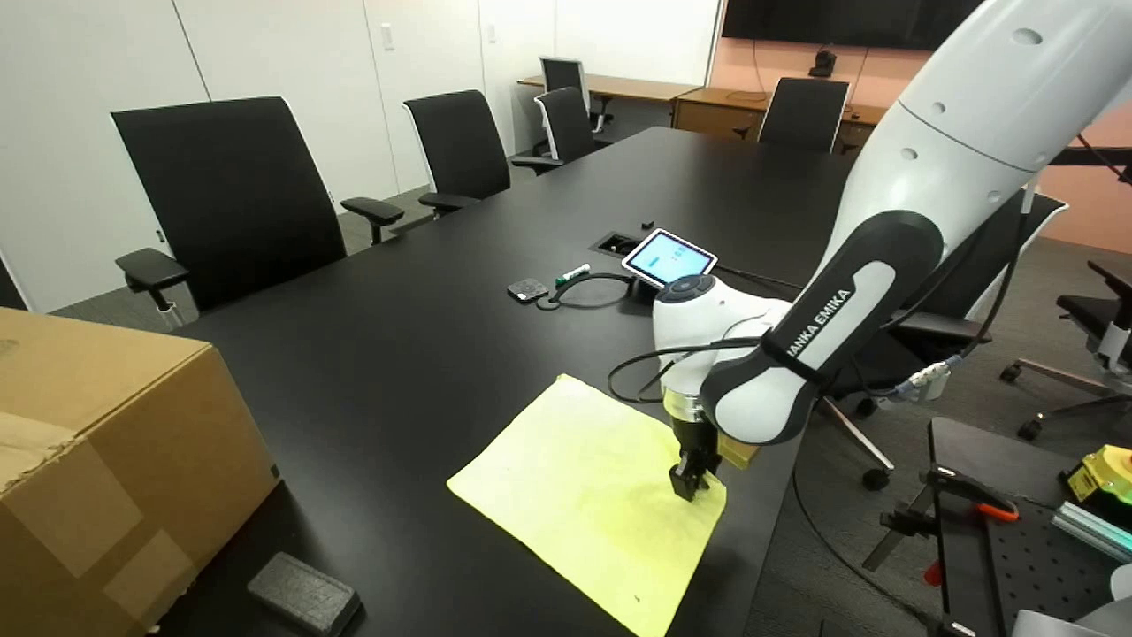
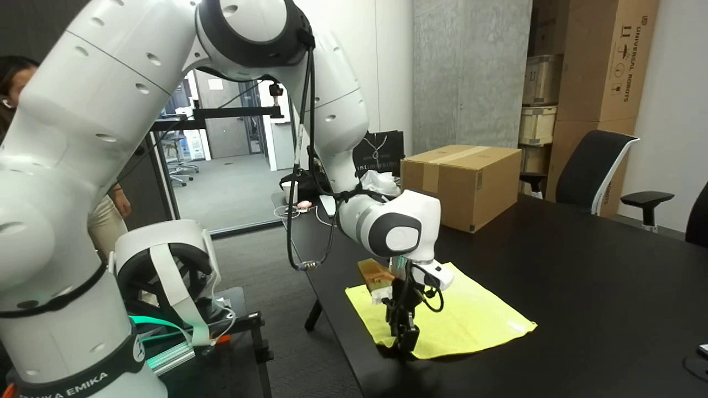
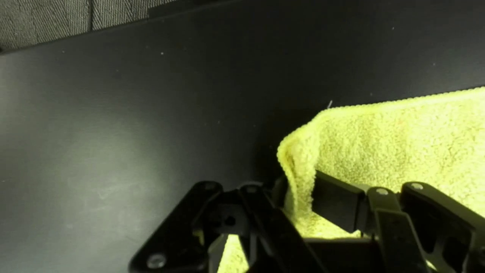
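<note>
A yellow cloth (image 1: 578,472) lies mostly flat on the black table, near its edge on the arm's side. At one corner of the cloth is my gripper (image 1: 695,483), pointing down close to the tabletop. In the wrist view the cloth (image 3: 400,136) rises in a pinched fold between the dark fingers, so the gripper is shut on that corner. One exterior view has the gripper (image 2: 401,331) at the cloth's near corner, beside the table edge; the rest of the cloth (image 2: 464,318) spreads out behind it.
A cardboard box (image 1: 127,478) and a dark eraser-like block (image 1: 304,593) sit on the table, apart from the cloth. Farther along are a tablet (image 1: 669,258), a green marker (image 1: 573,274) and a small dark pad (image 1: 527,290). Much of the table's middle is clear.
</note>
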